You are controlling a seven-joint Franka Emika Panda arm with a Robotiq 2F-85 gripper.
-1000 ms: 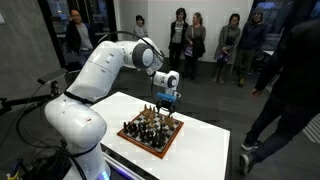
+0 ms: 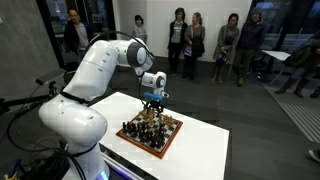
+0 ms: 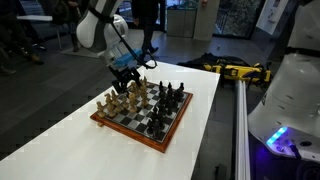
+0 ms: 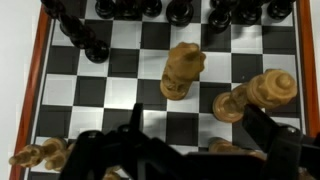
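Observation:
A wooden chessboard [image 2: 164, 147] bears light tan pieces on its far side and black pieces on its near side, as seen in exterior view 1. My gripper is open low over the tan side, its dark fingers [image 4: 127, 140] spread apart. In the wrist view one tan piece [image 4: 182, 72] stands just beyond the gap between the fingertips. Another tan piece [image 4: 262, 92] is close by the right finger. Nothing shows held. In exterior view 2 the gripper [image 3: 127, 76] is above the tan pieces [image 3: 117, 102], where exact contact is hard to tell.
Black pieces [image 4: 178, 12] line the top of the wrist view, with several more crowded at its upper left. Bare white table [image 2: 205, 150] lies to the right of the board. Several people [image 2: 197, 40] stand behind the table.
In exterior view 1 the arm and gripper have shifted left across the far side of the board. A person at the right has walked out towards the frame's edge.

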